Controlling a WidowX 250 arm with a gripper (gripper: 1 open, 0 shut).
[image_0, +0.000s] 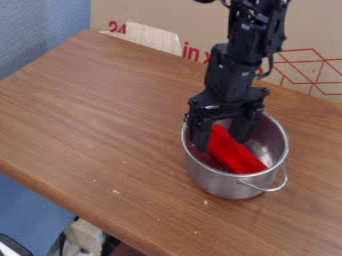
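Observation:
A red block (238, 156) lies inside a silver metal pot (227, 183) on the right part of the wooden table, tilted along the pot's length. My black gripper (223, 128) is open, its fingers lowered into the top of the pot around the back part of the red block. The block's back end is partly hidden by the fingers.
The wooden table (94, 120) is clear on the left and in front of the pot. A cardboard panel (307, 50) stands behind the table. The table's front-left edge drops away at the lower left.

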